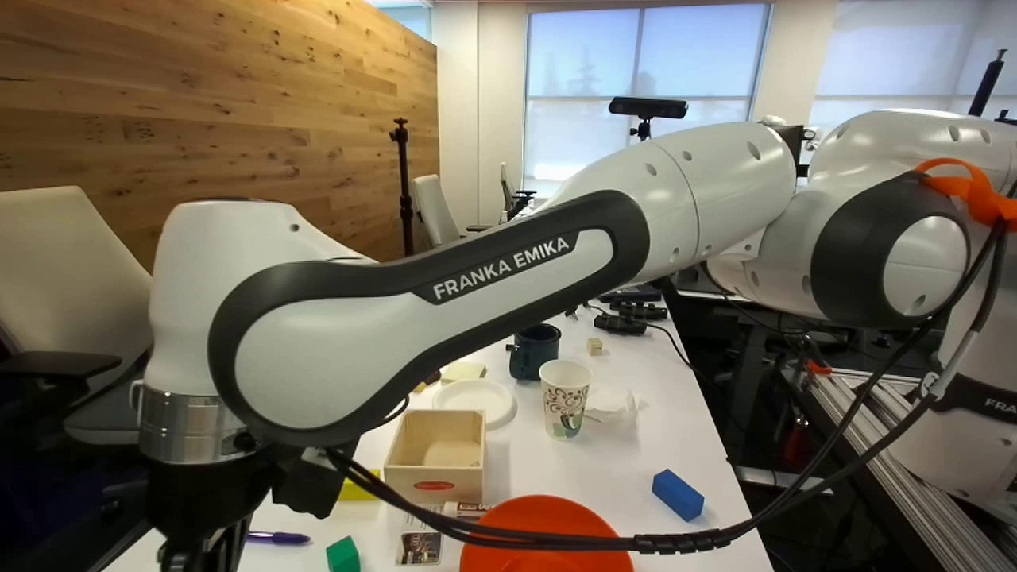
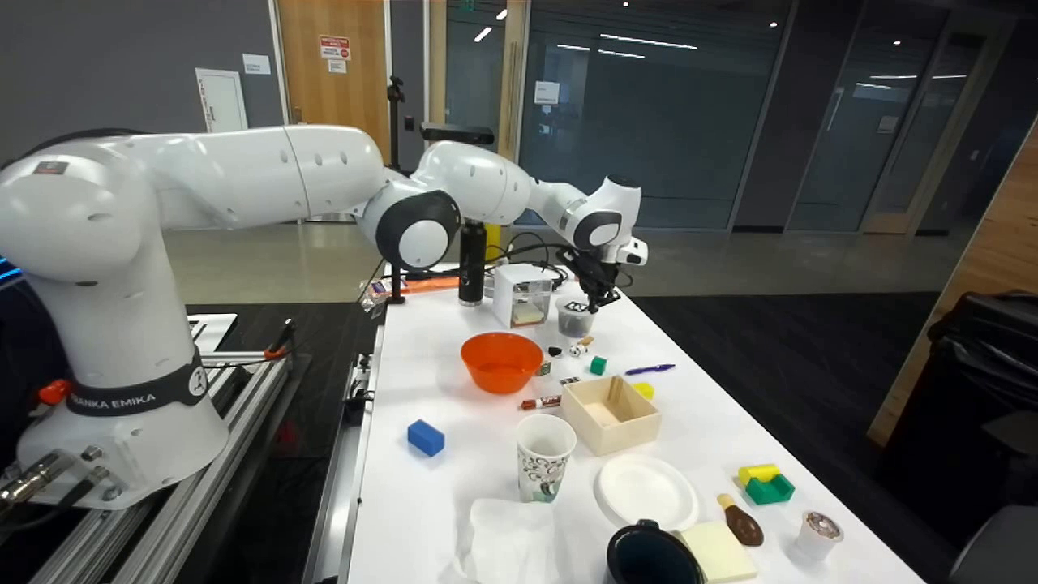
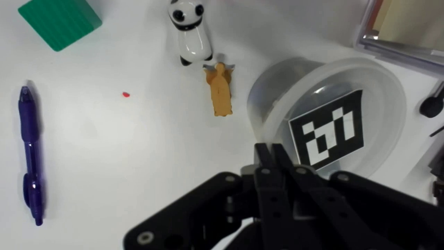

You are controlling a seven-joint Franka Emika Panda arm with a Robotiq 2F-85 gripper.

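Observation:
In the wrist view, a clear round plastic tub (image 3: 378,137) stands on the white table, with a black-and-white square marker (image 3: 326,129) inside its outline. My gripper is at the tub's near rim, its fingers closed together with the thin rim between them. Exterior view 2 shows the gripper (image 2: 601,300) reaching down to the tub (image 2: 576,321) at the far end of the table. The arm hides the tub in exterior view 1.
A panda figurine (image 3: 193,39), an orange-brown figure (image 3: 220,91), a green block (image 3: 60,23) and a purple pen (image 3: 31,154) lie nearby. A clear-fronted box (image 2: 521,292) stands close beside the tub. An orange bowl (image 2: 501,363) and wooden box (image 2: 613,428) sit nearer exterior view 2's camera.

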